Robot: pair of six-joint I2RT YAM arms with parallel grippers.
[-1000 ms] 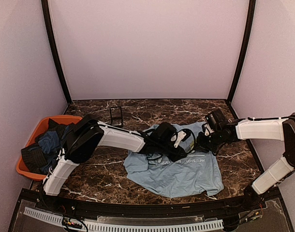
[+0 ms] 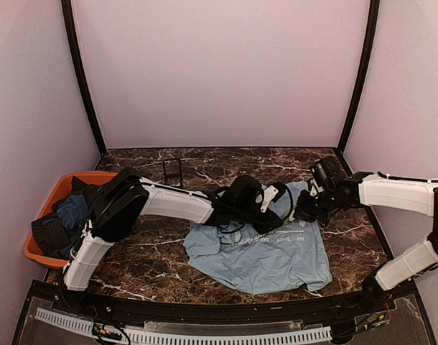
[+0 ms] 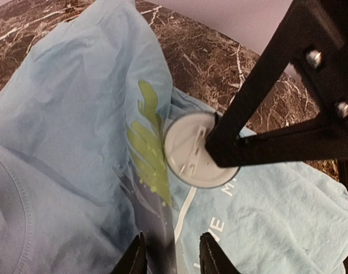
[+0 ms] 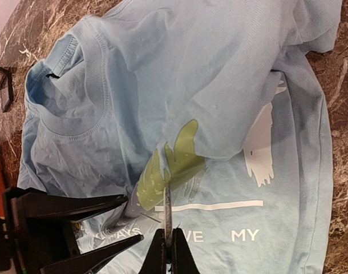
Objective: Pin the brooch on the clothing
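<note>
The light blue shirt (image 2: 255, 266) lies rumpled on the marble table, a greenish print (image 4: 182, 154) on a raised fold. My left gripper is over that fold, part open, with dark fingertips either side of it; in the right wrist view its black fingers come from the lower left. My right gripper is shut; a thin pale metal piece (image 4: 168, 205), possibly the brooch's pin, stands up from its tips against the print. In the top view both grippers meet over the shirt. I can clearly make out the brooch, a round white disc at my right gripper's tips.
An orange bin (image 2: 39, 251) with dark clothes stands at the left. A black frame (image 2: 172, 172) lies at the back of the table. The table is otherwise bare at front left and along the back.
My right gripper has risen or shifted slightly toward the back of the table. My left arm has moved slightly right, with its gripper still over the shirt.
</note>
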